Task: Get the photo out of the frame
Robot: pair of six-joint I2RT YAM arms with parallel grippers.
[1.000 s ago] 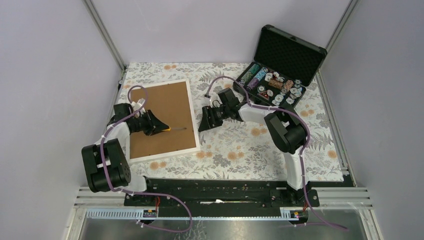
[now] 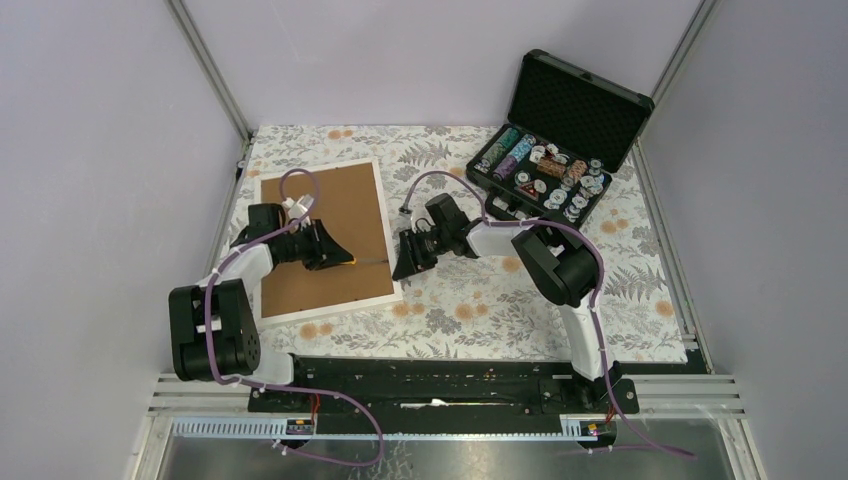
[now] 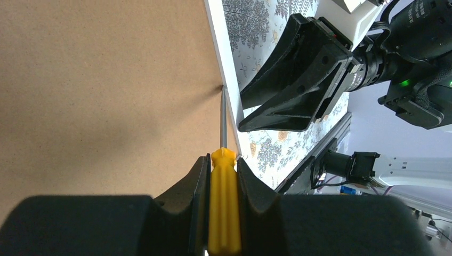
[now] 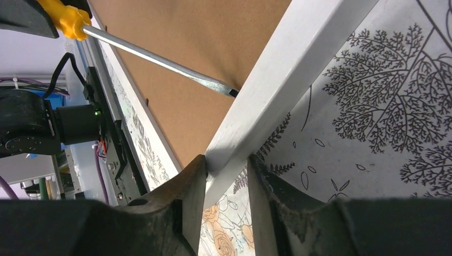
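Observation:
The white photo frame (image 2: pixel 325 310) lies with its brown backboard (image 2: pixel 320 210) facing up on the left of the table. Over the board, my left gripper is shut on the yellow handle of a screwdriver (image 3: pixel 224 202). The screwdriver's metal shaft (image 4: pixel 160 60) reaches to the inner edge of the frame's right side, where a small dark tab (image 4: pixel 233 93) shows at its tip. At the right side of the frame, my right gripper stands part open, its fingertips (image 4: pixel 194 173) on either side of the white frame bar.
An open black case (image 2: pixel 545 170) with poker chips stands at the back right. Flowered cloth (image 2: pixel 450 320) covers the table, clear in front of the right arm and to its right.
My left gripper has carried the screwdriver right, bringing its tip up to the frame's edge. The right gripper has moved left and slightly nearer the front, onto the frame's side.

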